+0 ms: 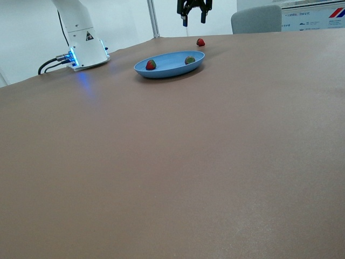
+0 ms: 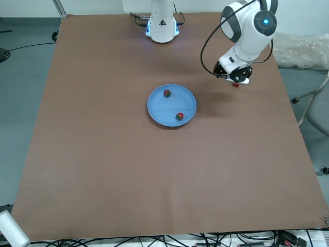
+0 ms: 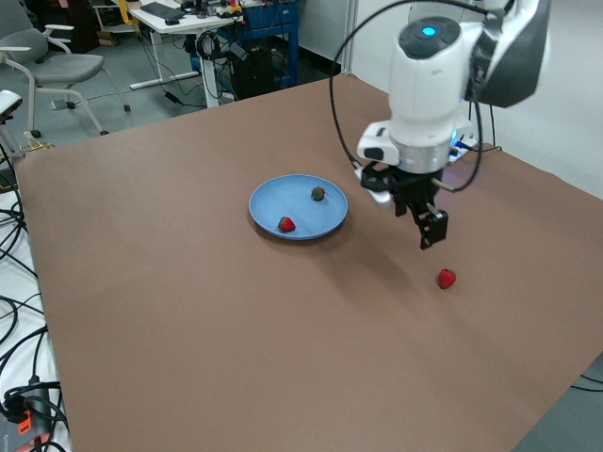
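A blue plate (image 2: pixel 171 98) holds two strawberries (image 3: pixel 286 224) (image 1: pixel 190 60) apart from each other. A lone strawberry (image 3: pixel 447 278) lies on the brown table beyond the plate, mostly hidden under the arm in the left view. My gripper (image 1: pixel 194 20) hangs above the table between plate and lone strawberry, its two black fingers apart with nothing visible between them; in the right view it (image 3: pixel 426 232) is up and left of that strawberry.
The brown table (image 2: pixel 154 170) is clear across its near part. The robot's base (image 2: pixel 162 25) stands at the back. A grey chair (image 2: pixel 318 108) is beside the table, with cables along its edges.
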